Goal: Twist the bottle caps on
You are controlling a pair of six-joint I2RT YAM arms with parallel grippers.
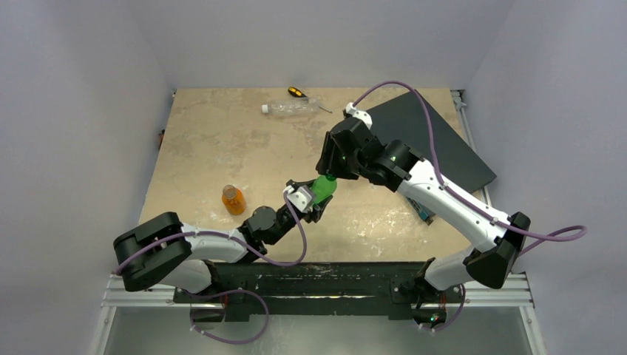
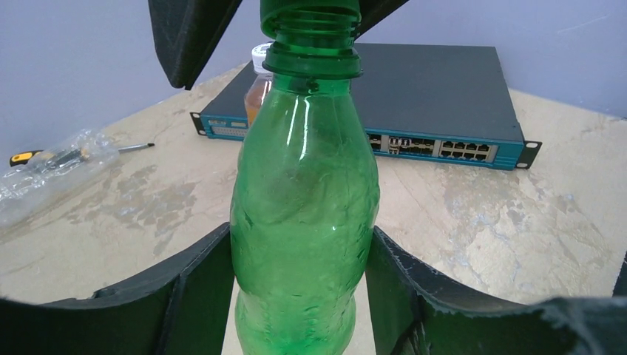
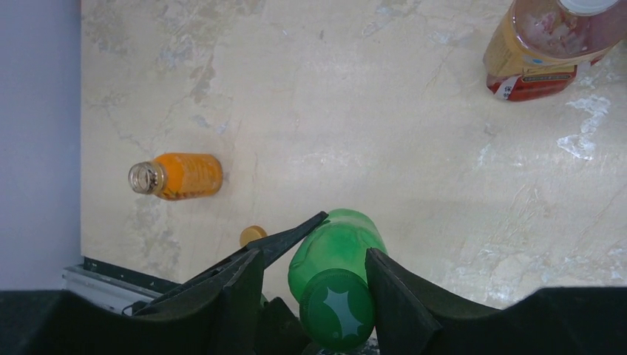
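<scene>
My left gripper is shut on the green bottle (image 2: 304,170), its fingers pressed to both sides of the body. On the bottle's mouth sits the green cap (image 2: 310,10), with neck threads showing below its edge. Around the cap my right gripper stands open. One of its fingers (image 3: 390,285) is against or close to the cap, while a gap shows on the other side. An open orange bottle (image 3: 188,176) stands at the left of the table, and an orange cap (image 3: 253,235) lies nearby.
A dark network switch (image 2: 436,89) lies at the back right. Beside it, in the right wrist view, is a white-capped jar (image 3: 536,52). A clear bottle (image 1: 290,108) and a screwdriver (image 1: 297,92) lie at the back. Much of the table's middle is bare.
</scene>
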